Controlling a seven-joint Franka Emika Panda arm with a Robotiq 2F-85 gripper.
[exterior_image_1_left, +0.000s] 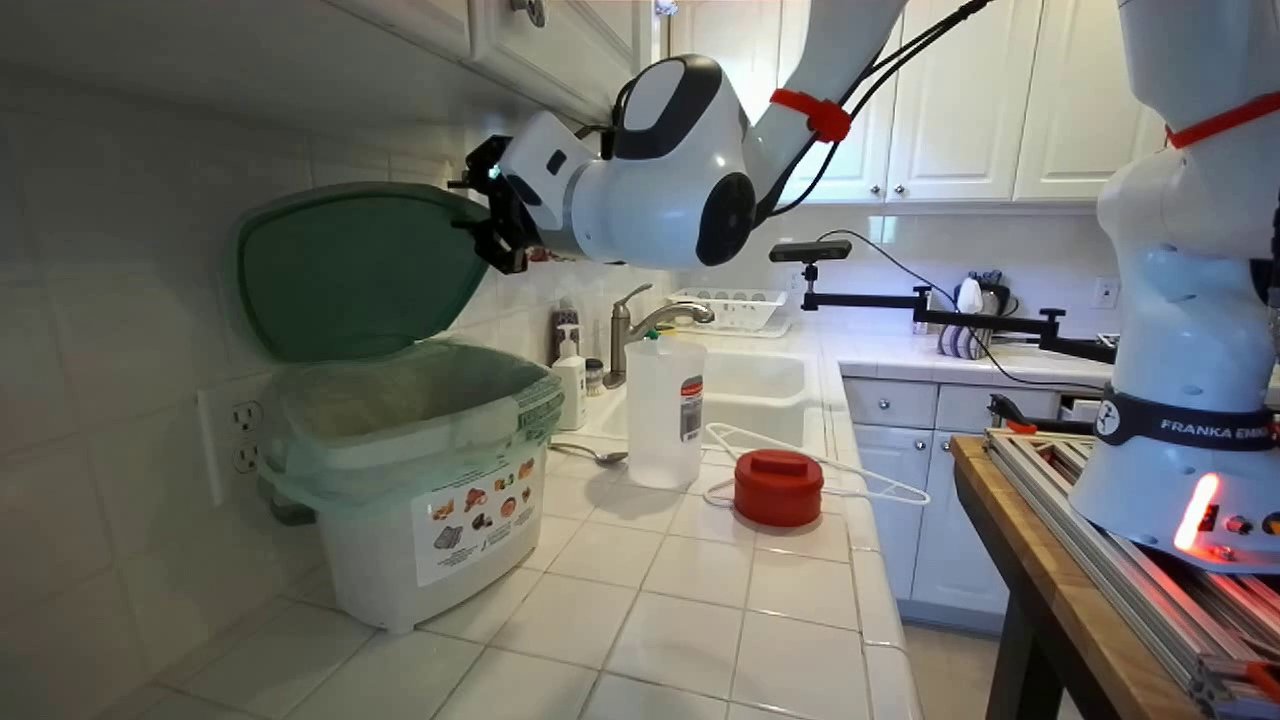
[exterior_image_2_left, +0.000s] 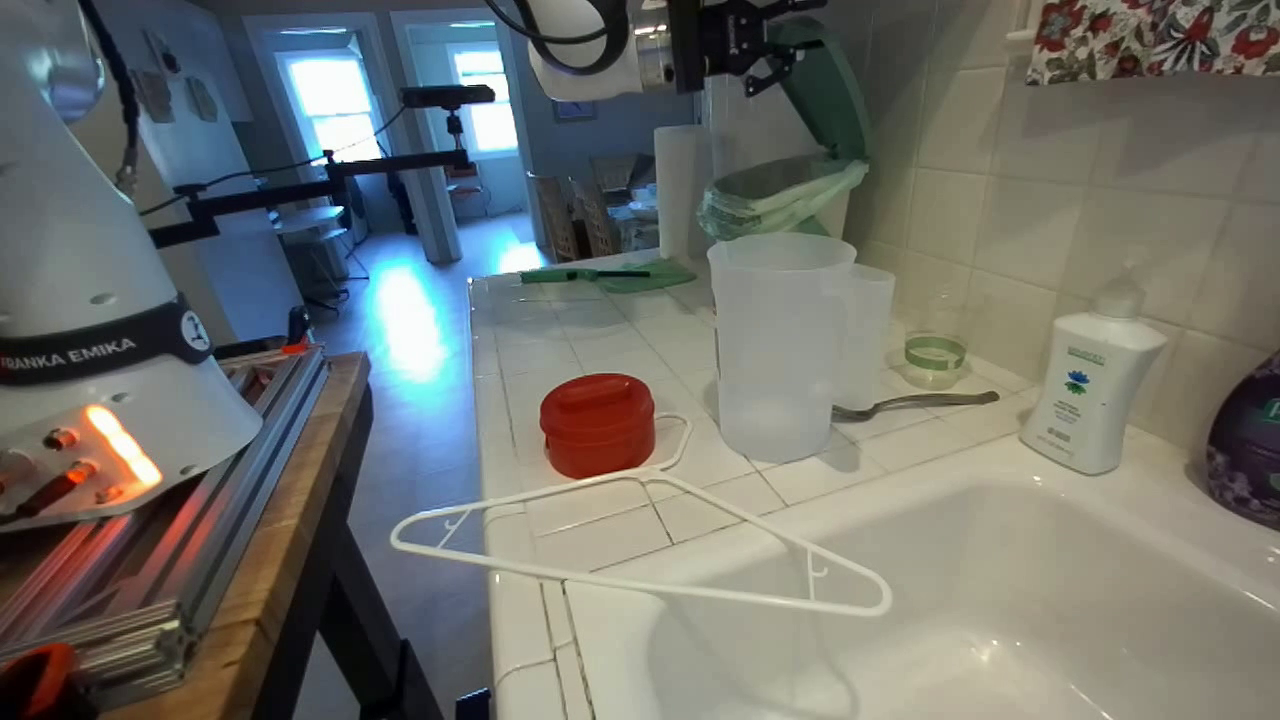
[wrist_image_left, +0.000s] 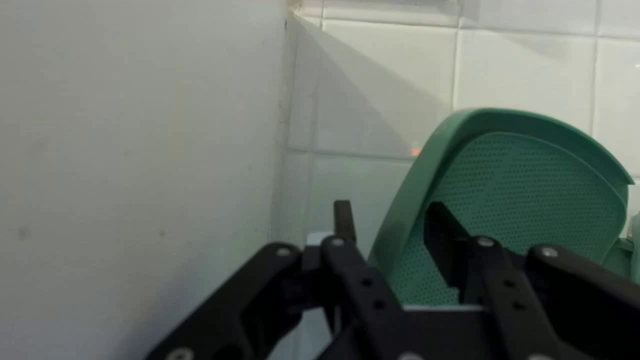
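The bin (exterior_image_1_left: 480, 546) is white, lined with a pale green bag, and stands on the counter against the wall. Its green lid (exterior_image_1_left: 348, 270) is raised and tilted back on the hinge. My gripper (exterior_image_1_left: 463, 205) is at the lid's free edge, high above the counter. In the wrist view the rim of the lid (wrist_image_left: 400, 225) passes between the two black fingers, one inside the lid and one outside; the gripper is shut on it. Exterior view 2 shows the gripper at the top edge, with the lid (exterior_image_2_left: 828, 90) partly behind it.
A clear pitcher (exterior_image_1_left: 662, 408), a red container (exterior_image_1_left: 777, 487) and a white hanger (exterior_image_2_left: 720, 588) lie toward the sink (exterior_image_2_left: 996, 576). Cabinets (exterior_image_1_left: 552, 48) hang close above the gripper. The counter front (exterior_image_1_left: 708, 600) is clear.
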